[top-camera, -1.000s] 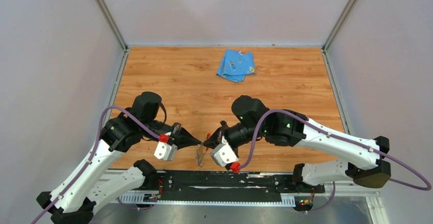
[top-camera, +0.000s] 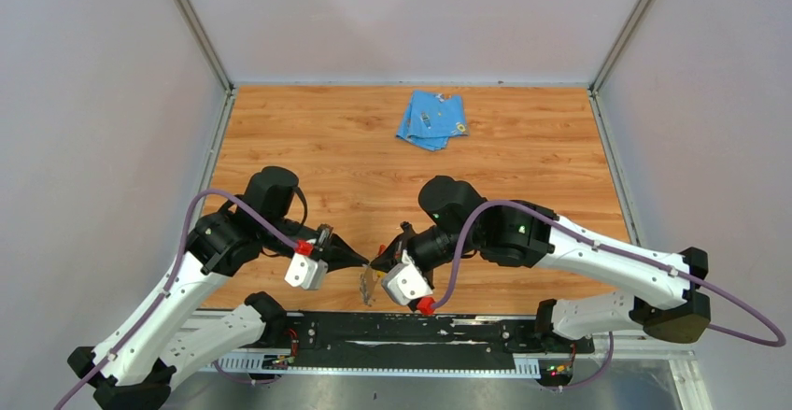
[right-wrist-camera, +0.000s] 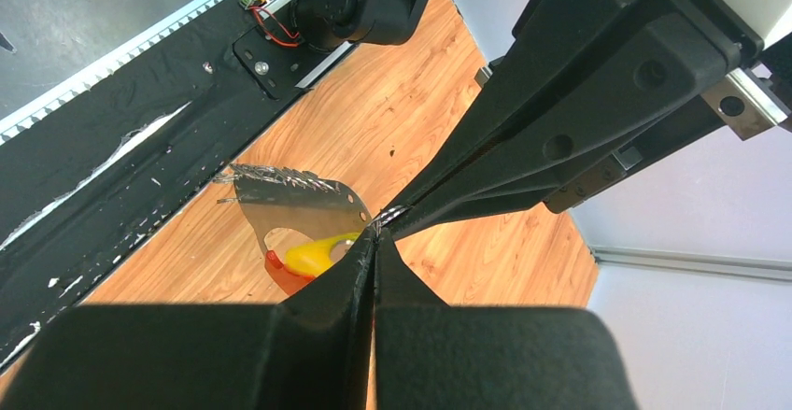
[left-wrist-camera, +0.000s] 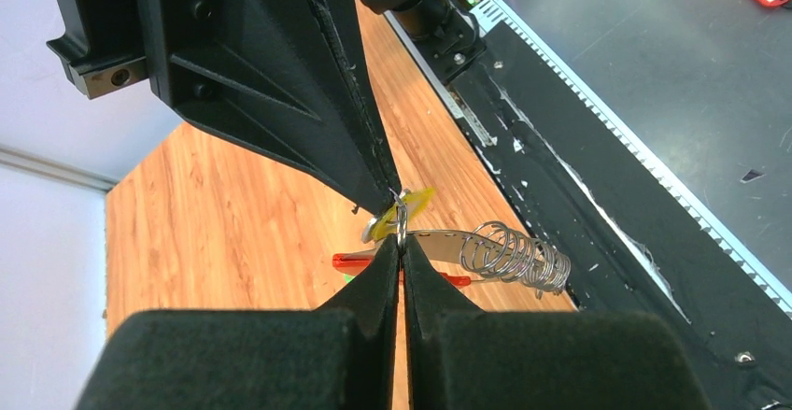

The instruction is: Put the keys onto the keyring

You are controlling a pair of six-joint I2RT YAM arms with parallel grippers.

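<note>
My left gripper and right gripper face each other, tips almost touching, low over the front of the table. A thin metal keyring point(left-wrist-camera: 402, 218) stands edge-on at the left gripper's tips, which are shut on it. Its far end meets the tips of the right gripper, also shut; whether they pinch it is hidden. Close by hangs a thin metal plate point(right-wrist-camera: 304, 200) with a row of wire rings point(left-wrist-camera: 514, 259) along one edge. A yellow key head point(right-wrist-camera: 313, 257) and a red piece point(right-wrist-camera: 288, 277) show beside it, partly covered by the right fingers.
A folded blue cloth point(top-camera: 433, 120) lies at the back of the wooden table point(top-camera: 327, 139). The middle of the table is clear. A black rail point(top-camera: 411, 340) runs along the front edge, close to the grippers. Walls stand on both sides.
The right arm has shifted slightly to the left in the last second. The red piece has moved a little and some yellow shows near it. The left arm is nearly still.
</note>
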